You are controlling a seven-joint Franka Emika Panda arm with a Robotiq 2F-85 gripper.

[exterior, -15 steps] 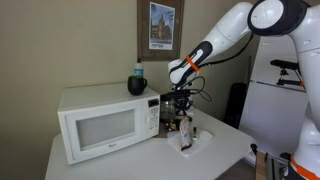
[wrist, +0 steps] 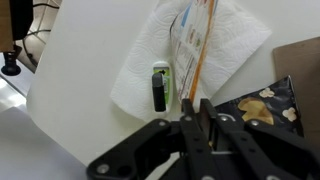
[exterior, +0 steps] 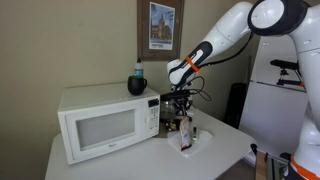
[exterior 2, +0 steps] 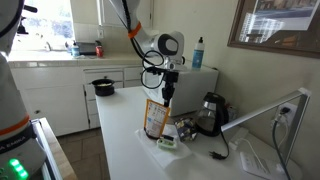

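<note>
My gripper (exterior 2: 167, 99) is shut at the upper corner of a thin, orange-edged packet (exterior 2: 156, 119), which stands tilted over a white paper towel (exterior 2: 150, 146). In the wrist view the packet (wrist: 196, 45) runs up from my fingertips, its edge meeting them. Exterior view 1 has the packet (exterior: 185, 134) below the gripper, in front of dark items. Lying on the towel beside it is a green and black tool (wrist: 161, 84).
A dark patterned pouch (wrist: 262, 108) and a brown box (wrist: 303, 75) lie close on the right. The white microwave (exterior: 108, 122) and a glass electric kettle (exterior 2: 211, 115) stand nearby. The near tabletop is clear.
</note>
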